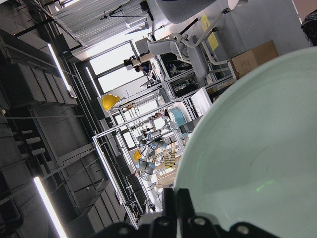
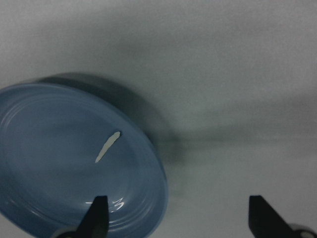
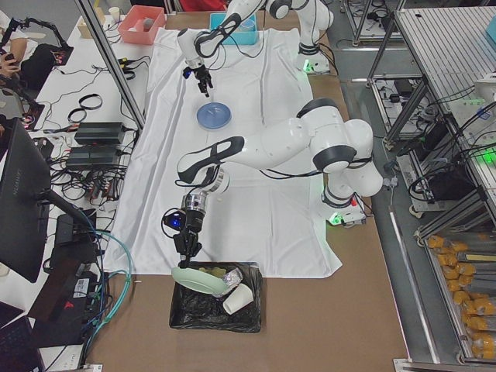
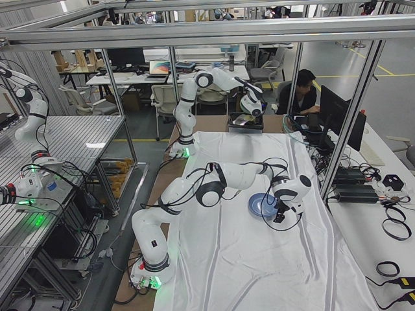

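Observation:
My left gripper (image 3: 184, 260) is shut on a pale green plate (image 3: 200, 280), held tilted over a black-lined bin (image 3: 232, 318) at the near end of the cloth. The plate fills much of the left wrist view (image 1: 252, 139). A blue plate (image 3: 213, 115) lies on the white cloth (image 3: 217, 155). My right gripper is open above the blue plate's rim, nothing visible between its fingers.
The bin also holds a white cup (image 3: 238, 299) and foil. A turquoise bin (image 3: 245, 35) and red bin (image 3: 139, 27) stand at the far end. The cloth is mostly clear.

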